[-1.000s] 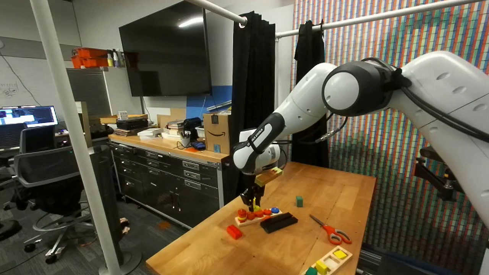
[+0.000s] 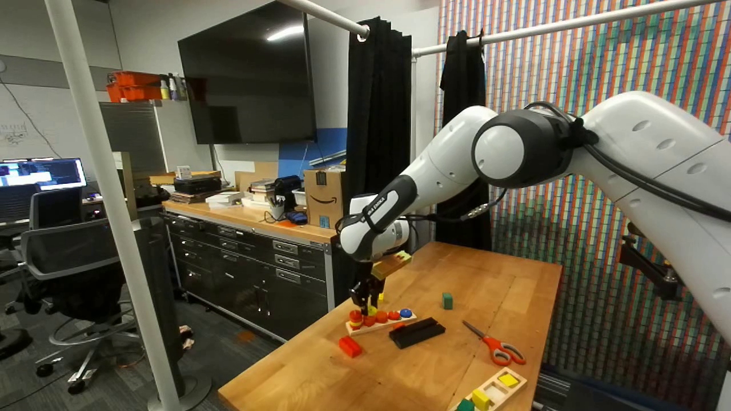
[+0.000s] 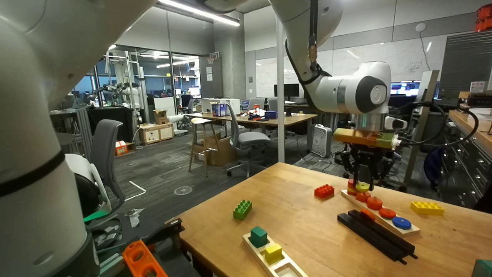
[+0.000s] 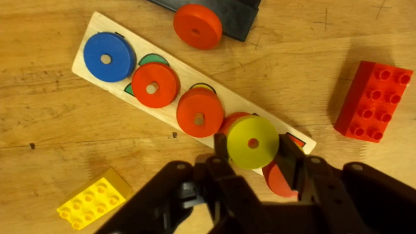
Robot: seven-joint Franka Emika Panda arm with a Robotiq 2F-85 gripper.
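Note:
In the wrist view my gripper is shut on a yellow disc (image 4: 249, 152), which has a hole in its middle. The disc is over the wooden peg board (image 4: 238, 103), partly covering a red disc (image 4: 232, 119). Along the board sit a blue disc (image 4: 109, 57), a red disc (image 4: 155, 85) and another red disc (image 4: 200, 113), with peg tops showing in their holes. At the end peg, a stack of red and yellow discs (image 3: 351, 187) stands beside the gripper; my finger partly hides it in the wrist view. Whether the held disc touches a peg cannot be told.
A loose red disc (image 4: 197, 27) leans against the black track pieces (image 3: 376, 233). A red brick (image 4: 373, 102) and a yellow brick (image 4: 95, 199) lie either side of the board. Scissors (image 2: 498, 347) and a second wooden tray (image 2: 515, 389) are farther off.
My gripper has moved left in exterior view 1, with the yellow disc in it. The peg board and its discs have shifted slightly left too, while the black pieces stayed in place.

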